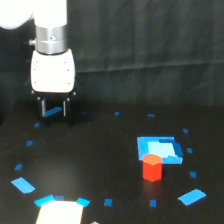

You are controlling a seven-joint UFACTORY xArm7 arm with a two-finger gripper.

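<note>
At the upper left of the camera view, my gripper points down with its two dark fingers apart. No object shows between them. A strip of blue tape on the table appears just below the fingertips; the height between them is hard to judge. Far to the right sits a shallow blue tray with a pale inside. A red block stands at the tray's front left edge, overlapping it in the view; whether they touch I cannot tell.
Several blue tape marks are spread over the black table. A white object is cut off by the bottom edge at the left. The middle of the table is bare. A dark curtain hangs behind.
</note>
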